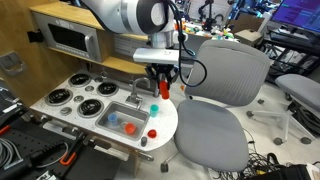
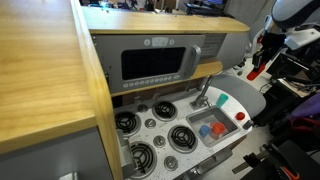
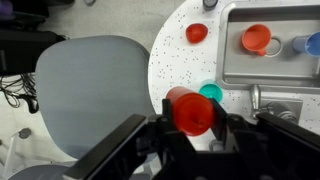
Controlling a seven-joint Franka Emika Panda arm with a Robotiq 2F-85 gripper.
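Observation:
A red cylindrical object stays between the fingers of my gripper, which is shut on it. In exterior view 1 the red object hangs below the gripper, above the white counter to the right of the sink. Exterior view 2 also has the red object up in the air under the gripper, at the far right. Below it, a teal cup stands on the counter, apart from the red object.
The sink contains an orange-red cup and a blue cup. A red round item and a small dark item lie on the counter. A faucet rises behind the sink. Grey chairs stand right of the counter.

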